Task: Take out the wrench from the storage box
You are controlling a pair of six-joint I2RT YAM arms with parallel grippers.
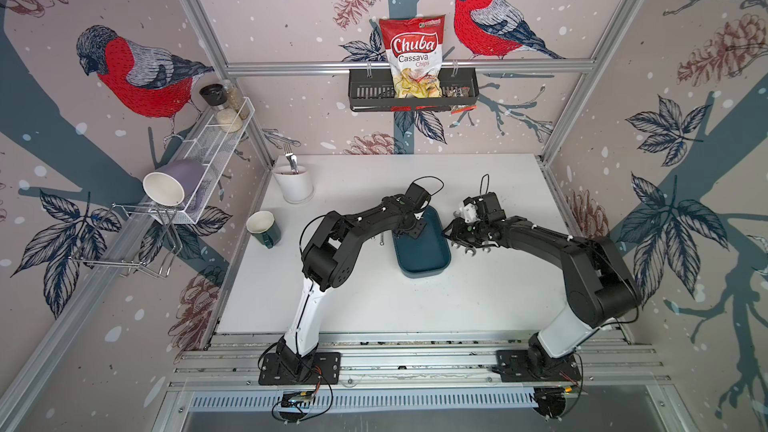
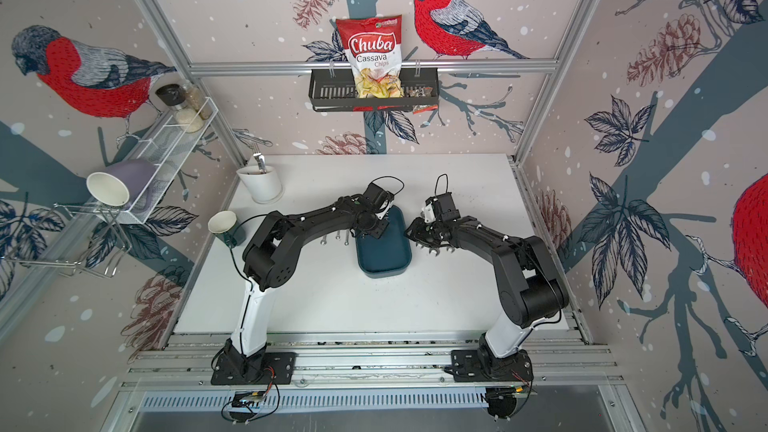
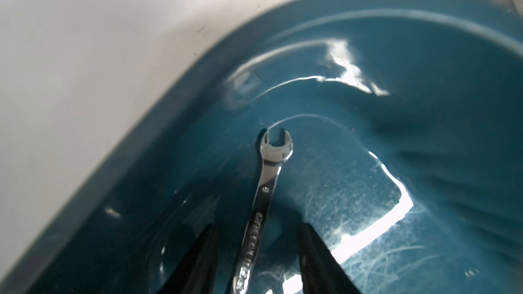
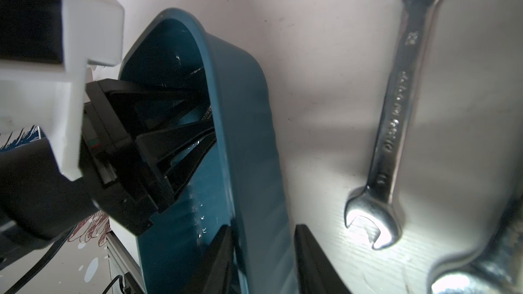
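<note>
A small silver wrench (image 3: 264, 187) lies flat on the floor of the dark blue storage box (image 3: 163, 109), its open-ended head towards the far wall. My left gripper is inside the box with its fingers apart, one on each side of the wrench's shaft, and gaps show on both sides. The wrench's lower end runs out of view. My right gripper is open over the box's right wall (image 4: 248, 125), one finger on the inner side and one on the outer. Whether its pads touch the wall, I cannot tell.
Larger wrenches lie on the table right of the box, one wrench (image 4: 400, 92) close to my right gripper. More small tools (image 2: 337, 234) lie left of the box. A green cup (image 1: 264, 228) and white utensil holder (image 1: 293, 181) stand far left. The front table is clear.
</note>
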